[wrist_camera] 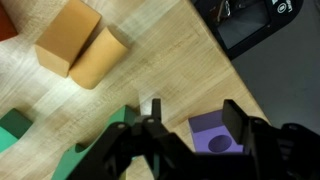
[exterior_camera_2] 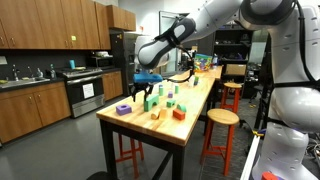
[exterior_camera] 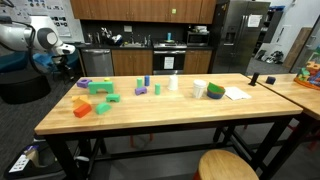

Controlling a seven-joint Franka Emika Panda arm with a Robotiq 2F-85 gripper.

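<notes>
In the wrist view my gripper stands open, and nothing is held between its fingers. A purple block point(wrist_camera: 212, 132) with a round hole lies on the wood beneath, partly covered by the right finger. A green block point(wrist_camera: 72, 160) is to the left, partly hidden by the gripper. Farther up lie two orange blocks point(wrist_camera: 68, 32), touching or nearly so. From outside, my gripper point(exterior_camera: 68, 54) hangs above the table's left end. The purple block point(exterior_camera_2: 124, 108) is near the table corner, beside a green arch-like block point(exterior_camera_2: 151, 103).
A red-orange block point(exterior_camera: 82, 110) and several green pieces lie on the table's left half. A white mug point(exterior_camera: 199, 89), a green bowl point(exterior_camera: 215, 91) and paper point(exterior_camera: 237, 93) stand toward the right. Bare wood point(exterior_camera: 170, 112) fills the front middle. A stool point(exterior_camera: 226, 165) stands before the table.
</notes>
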